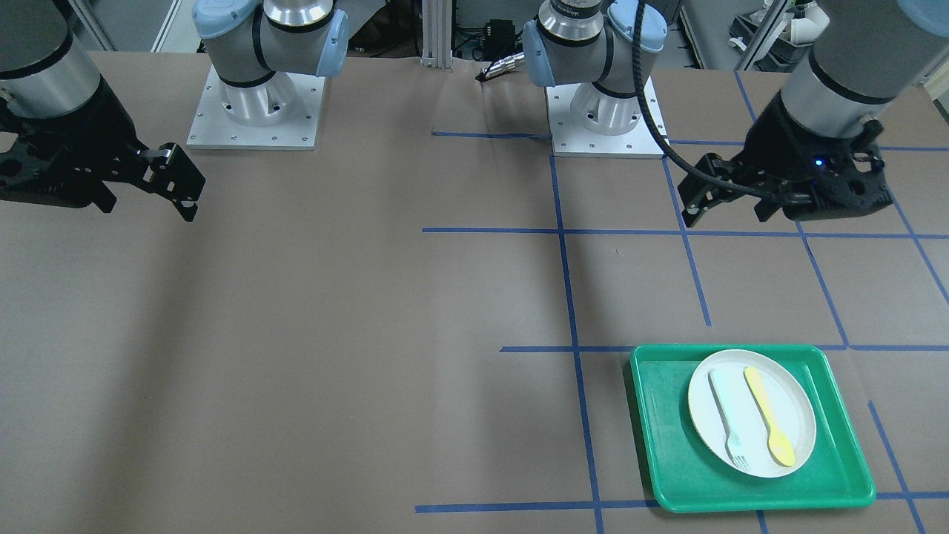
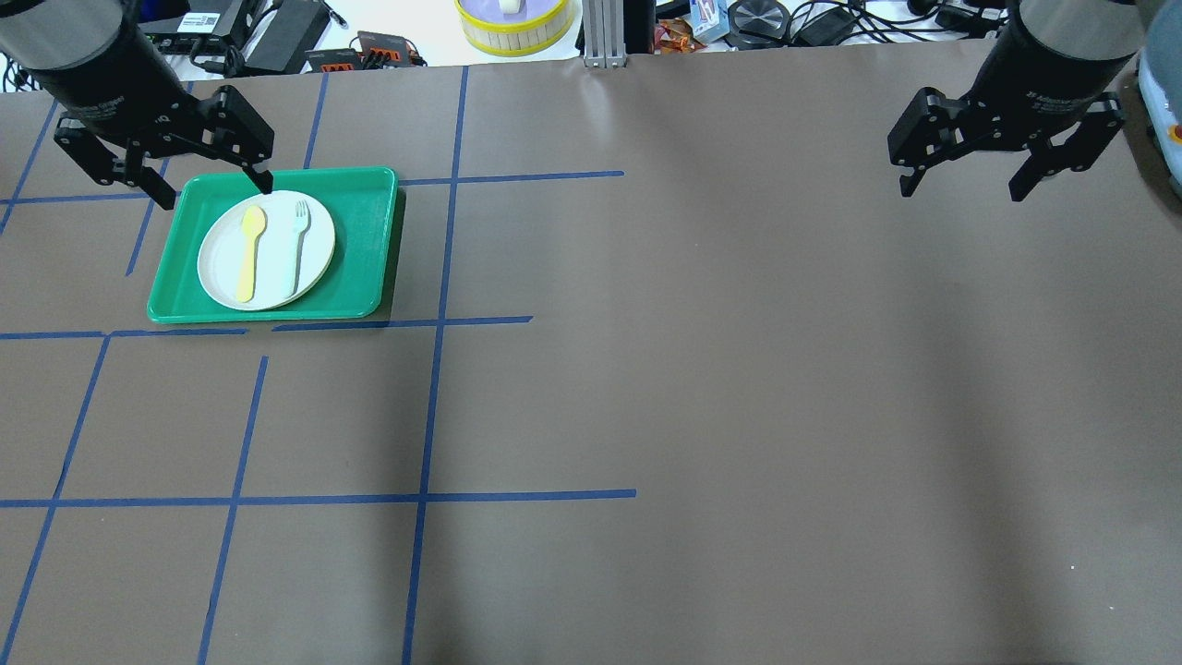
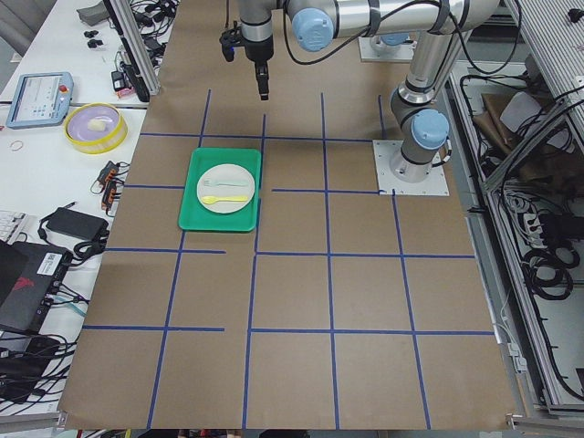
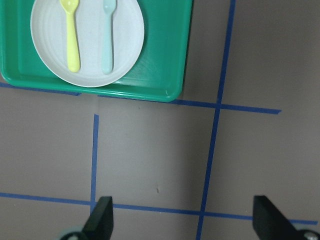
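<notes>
A green tray [image 1: 658,427] lies on the taped table, holding a white plate [image 1: 712,418] with a pale blue fork [image 1: 723,409] and a yellow spoon [image 1: 770,429] side by side. My gripper [image 2: 211,192] hangs above and behind the tray in the front view; in the top view it is at the upper left, its fingertips apart with nothing between them. In the left wrist view the tray [image 4: 165,60] fills the upper left and the two fingers sit wide apart along the bottom edge.
A second arm's gripper [image 2: 961,190] hangs at the right of the top view. The middle of the table [image 2: 753,355] is clear. A yellow round container [image 3: 96,141] and electronics sit on the side bench.
</notes>
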